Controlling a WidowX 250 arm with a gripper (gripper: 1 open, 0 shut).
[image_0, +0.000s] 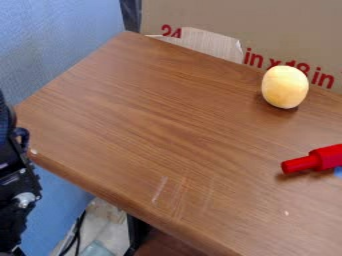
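Note:
A pale yellow, rounded object (285, 87) stands toward the back right of the wooden table (160, 130). A red cylindrical object (321, 160) lies at the right edge of the view, partly cut off, with a bit of blue behind it. The black robot arm (14, 190) shows only in part at the far left, beside the table's left edge and away from both objects. Whether its gripper is open or shut cannot be told.
A cardboard box with red lettering (214, 20) stands behind the table. A blue padded surface is at the left, with cables below the table's edge. The table's middle is clear.

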